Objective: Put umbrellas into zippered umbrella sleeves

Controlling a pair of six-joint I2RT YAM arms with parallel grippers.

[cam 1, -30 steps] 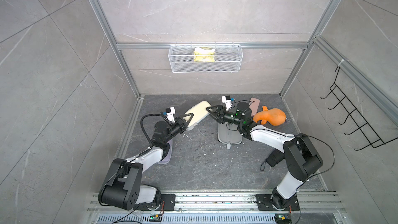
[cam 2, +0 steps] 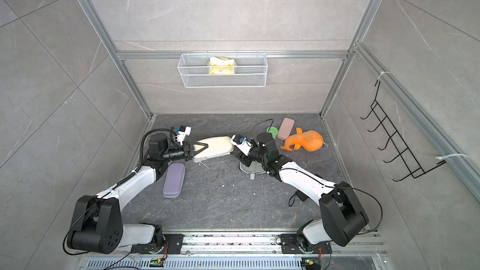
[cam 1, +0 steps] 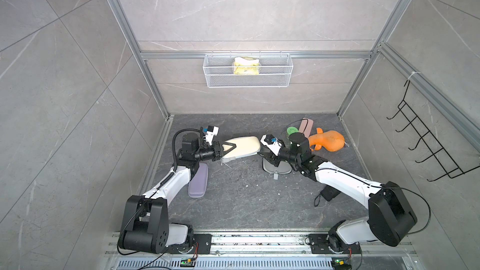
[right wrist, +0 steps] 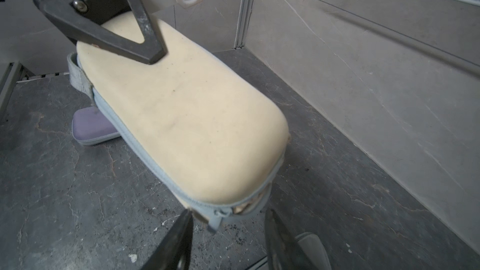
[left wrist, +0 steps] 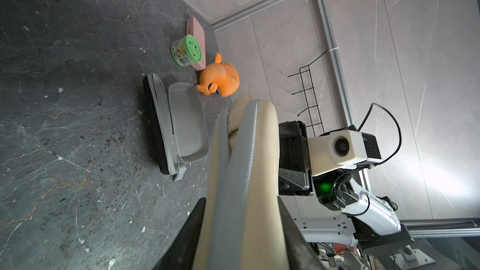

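A cream sleeve [cam 1: 242,147] with pale blue zip edging is held above the table, my left gripper [cam 1: 231,148] shut on its left end. In the left wrist view, the sleeve's zip edges [left wrist: 235,170] are slightly parted at the far end. My right gripper is partly open at the sleeve's other end; a small zip pull [right wrist: 215,221] hangs between and beyond its fingers, apparently untouched. A grey sleeve [left wrist: 187,122] lies unzipped and spread on the table, and a purple sleeve [cam 1: 198,180] lies shut at left. A black umbrella-like bundle [cam 1: 329,193] lies partly beneath my right arm.
An orange plush [cam 1: 330,141], a pink case [cam 1: 306,127] and a green-lidded tub [left wrist: 186,51] stand at the back right. A wire basket [cam 1: 247,80] hangs on the back wall, a black hook rack [cam 1: 422,137] on the right. The front middle of the table is clear.
The right gripper has tilted at the sleeve's end. My left gripper has turned the sleeve from slanting toward the back to nearly sideways.
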